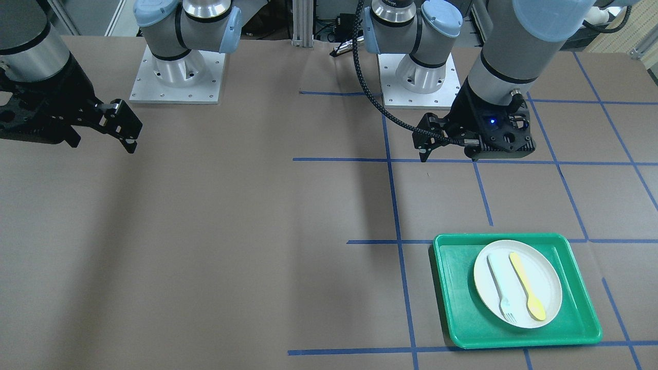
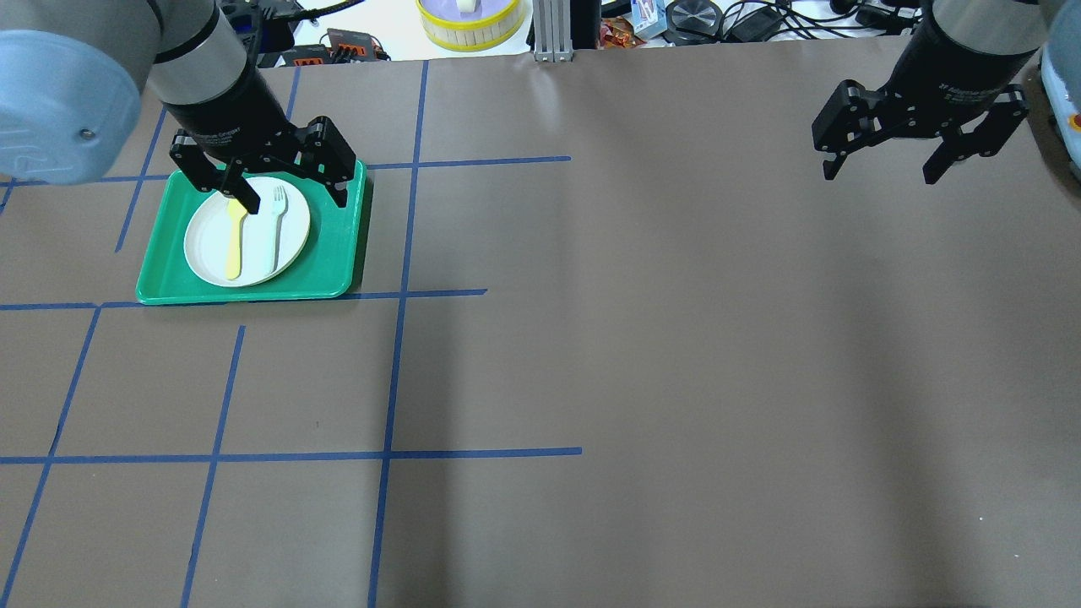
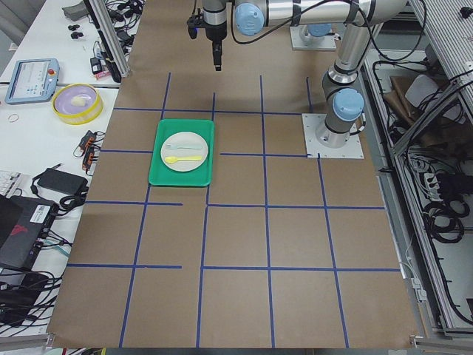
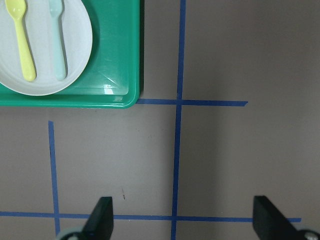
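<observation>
A green tray (image 1: 454,290) holds a white plate (image 3: 185,144), on which lie a yellow spoon (image 1: 534,303) and a pale blue fork (image 1: 497,280), side by side. The same tray (image 4: 110,90) fills the upper left of the wrist view. My gripper hangs above the table near the tray, its two fingers wide apart at the bottom of the wrist view, open with nothing between them.
A second black gripper (image 2: 882,142) hangs at the right in the top view. Blue tape lines cross the table, which is otherwise largely clear. Electronics and a yellow round container (image 3: 77,115) stand on a white side bench.
</observation>
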